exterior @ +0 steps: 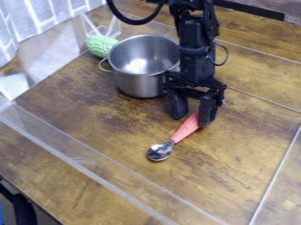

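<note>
The black gripper (192, 112) hangs low over the wooden table, right of a steel pot (140, 63). Its tips are at the upper end of a spoon's pink-red handle (187, 128), hiding that end; whether they hold it is unclear. The spoon's steel bowl (160, 152) rests on the table toward the front.
A green and white woven object (100, 46) sits behind the pot at upper left. Clear plastic strips cross the left and right sides of the table (94, 167). The front and right areas are otherwise bare.
</note>
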